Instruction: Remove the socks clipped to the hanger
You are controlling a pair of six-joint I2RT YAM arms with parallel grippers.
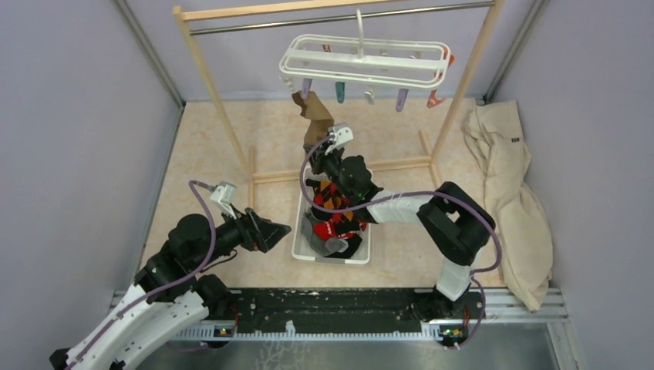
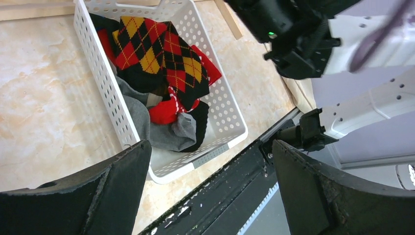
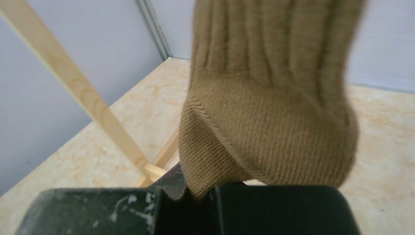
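Observation:
A brown sock [image 1: 312, 112] hangs below the left part of the white hanger [image 1: 362, 60], its top edge by a purple clip [image 1: 306, 87]. My right gripper [image 1: 316, 148] is at the sock's lower end. In the right wrist view the ribbed brown sock [image 3: 264, 112] fills the middle, and its lowest corner runs down between the shut fingers. My left gripper [image 1: 271, 233] stands open and empty, left of the white basket [image 1: 299, 223]. Several socks lie in the basket, among them an argyle sock [image 2: 164, 56] and a grey sock [image 2: 169, 136].
Several other clips hang from the hanger with no sock visible on them, including a teal clip [image 1: 340, 92]. The wooden rack [image 1: 208, 69] frames the space. A beige cloth [image 1: 505, 177] lies at the right. The floor left of the basket is clear.

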